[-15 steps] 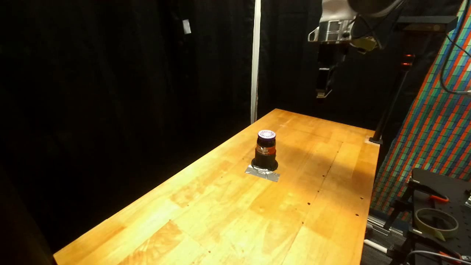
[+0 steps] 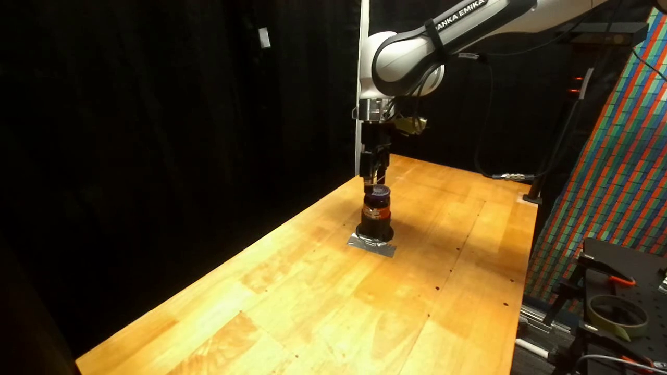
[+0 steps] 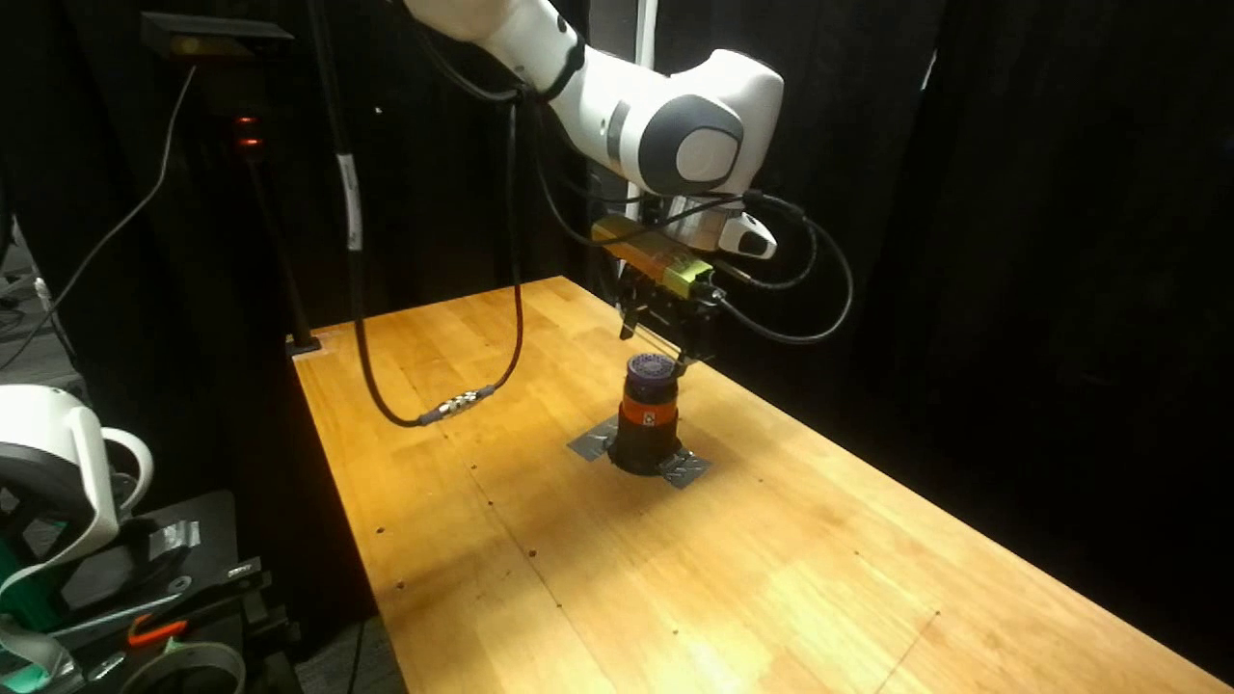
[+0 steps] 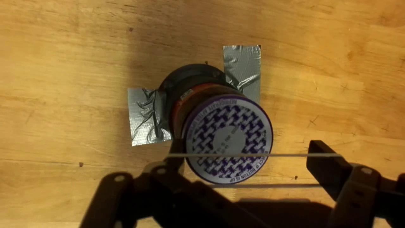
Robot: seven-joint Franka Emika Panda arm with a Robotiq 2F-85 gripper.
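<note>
A dark jar with an orange label [image 3: 650, 413] and a purple-and-white patterned lid [image 4: 227, 138] stands upright in a black round holder [image 3: 643, 449]. Grey tape [image 4: 243, 68] fixes that holder to the wooden table. My gripper points down over the jar, its fingers wide open. Thin bands stretch between the fingers and cross in front of the lid in the wrist view. There the lid appears close to the left finger [image 4: 176, 150], with a wide gap to the right finger [image 4: 322, 159]. Whether anything touches the lid, I cannot tell.
Around the holder, the wooden table [image 2: 350, 306] is bare. A cable with a metal connector [image 3: 457, 405] hangs low over the table. Beyond the table edge is a dark side stand with clamps and a tape roll [image 2: 617, 316].
From high above the table's far side, my arm has come down and left in exterior view 1 to just above the jar. Jar and holder remain in place. A cable now hangs near the table.
</note>
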